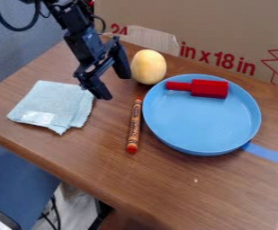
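Observation:
My dark gripper [110,79] hangs at the upper left of the table, fingers apart, just left of a pale yellow oval object [148,66] and above the right edge of a folded light-blue cloth [51,106]. An orange marker-like stick [135,126] lies left of a blue plate [201,130]. A red object with a handle [207,88] rests on the plate's back part.
The wooden table [201,193] is clear at the front right. A cardboard box [237,36] stands behind it. Blue tape [268,154] runs right of the plate. The table's left edge drops to the floor.

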